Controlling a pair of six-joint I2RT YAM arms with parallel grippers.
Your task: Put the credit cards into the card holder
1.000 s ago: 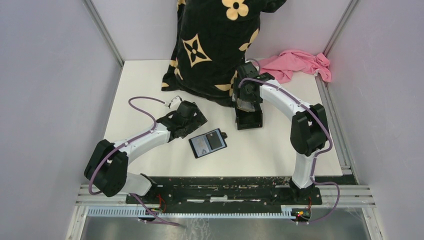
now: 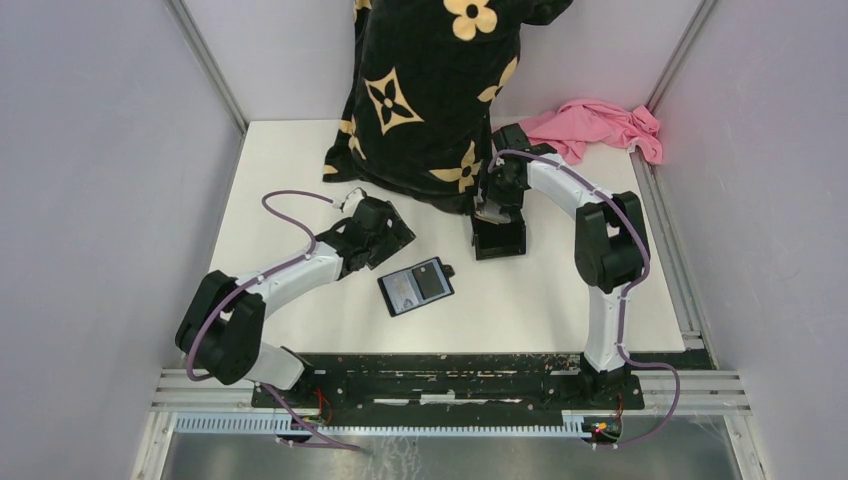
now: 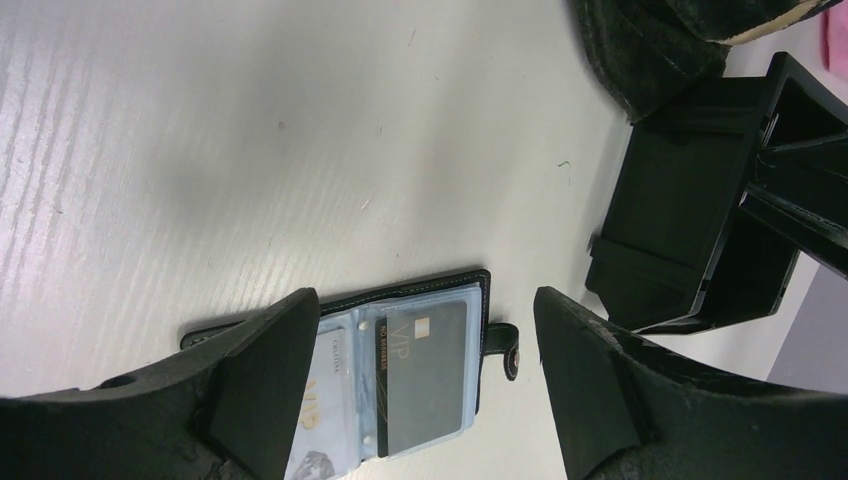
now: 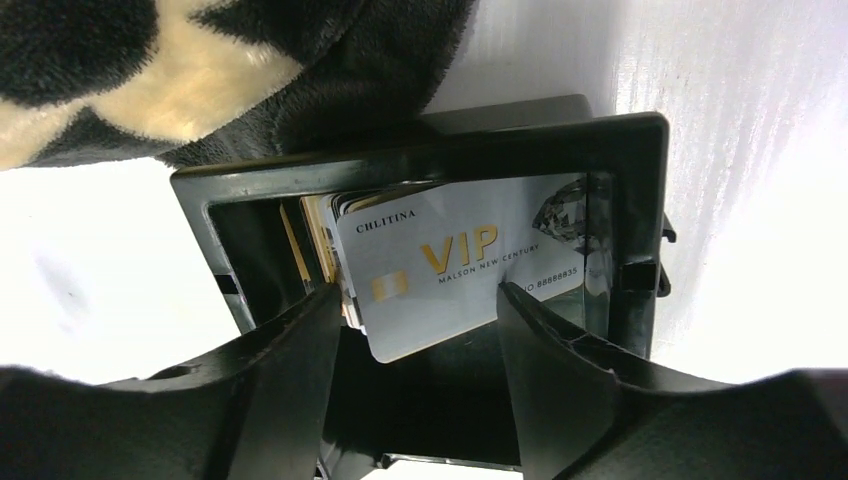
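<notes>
A black card box (image 2: 498, 247) stands right of centre; in the right wrist view its compartment holds several cards behind a silver VIP card (image 4: 430, 290). My right gripper is over the box with its fingers parted at that card's lower part; whether they grip anything is unclear. The card holder (image 2: 416, 287) lies open at the front centre, cards in its clear sleeves, also in the left wrist view (image 3: 420, 370). My left gripper (image 2: 390, 235) hangs above and left of it, open, with nothing between its fingers.
A dark patterned plush cloth (image 2: 410, 100) covers the back, its edge beside the box. A pink cloth (image 2: 590, 130) lies at the back right. The table is clear at the left and front right.
My right arm has shifted slightly, its wrist moving a little to the right over the box. The left arm has moved only slightly.
</notes>
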